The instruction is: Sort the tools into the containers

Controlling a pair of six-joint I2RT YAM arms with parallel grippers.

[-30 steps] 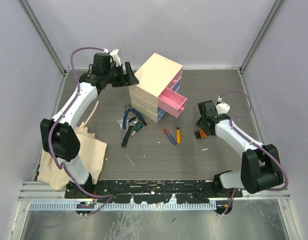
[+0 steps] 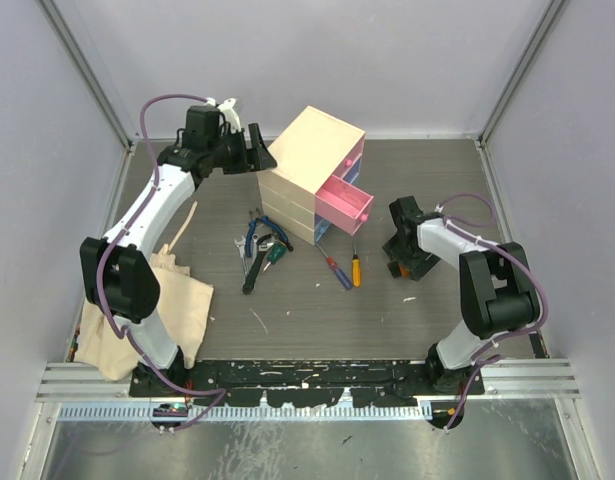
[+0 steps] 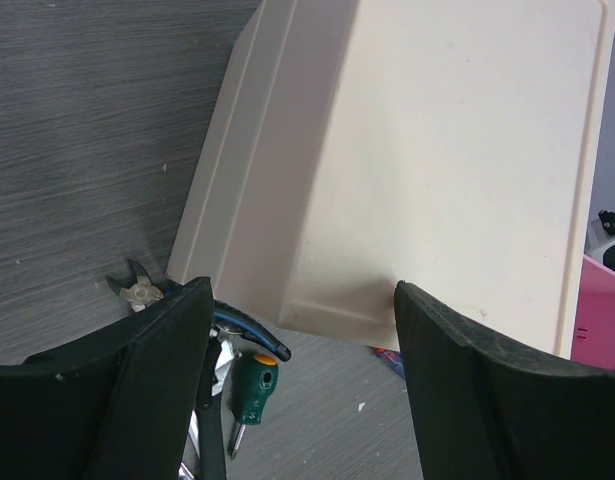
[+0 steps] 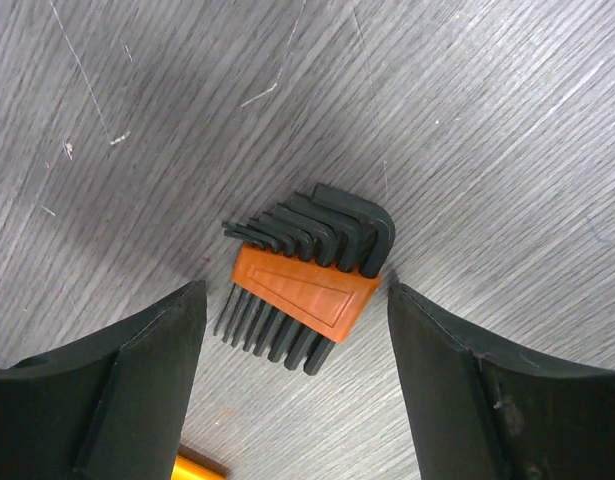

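Note:
An Allen key set (image 4: 307, 285) with an orange holder lies on the table in the right wrist view. My right gripper is above it, open, its fingers on either side with gaps to the keys. At the cabinet's front left corner, my left gripper is shut on the drawer cabinet (image 2: 312, 150), its fingers standing wide around that corner. One pink drawer (image 2: 344, 204) is pulled out, and its visible inside looks empty. In front lie a red-and-blue screwdriver (image 2: 338, 274), a yellow-handled screwdriver (image 2: 356, 270), a green screwdriver (image 2: 276, 253) and blue-handled pliers (image 2: 271, 228).
Left of the cabinet, a black-handled tool (image 2: 255, 268) and a silver wrench (image 2: 241, 256) lie close to the pliers. A beige cloth bag (image 2: 167, 310) occupies the left front. The table's front middle is clear.
The right arm has shifted, its forearm swinging left, and the right gripper now covers more of the Allen key set in the top view. The left arm, cabinet and other tools stay put.

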